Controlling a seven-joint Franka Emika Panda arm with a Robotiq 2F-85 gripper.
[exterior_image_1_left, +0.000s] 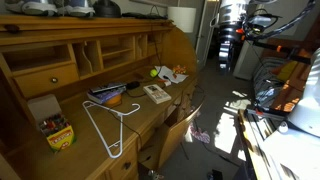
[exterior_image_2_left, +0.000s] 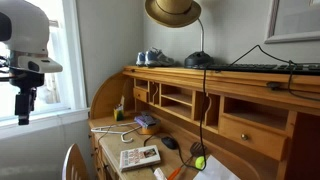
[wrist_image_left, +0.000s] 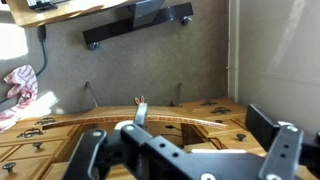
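My gripper hangs in the air at the upper right of exterior view 1, away from the wooden desk. In exterior view 2 the gripper is at the left, in front of the window. Along the bottom of the wrist view, the fingers of the gripper are apart with nothing seen between them. A white clothes hanger lies on the desktop, near a crayon box, a white book and a dark bundle.
Shelves with small drawers rise along the back of the desk. A lamp and a hat stand above it. A patterned cloth lies on the grey floor. Free air surrounds the gripper.
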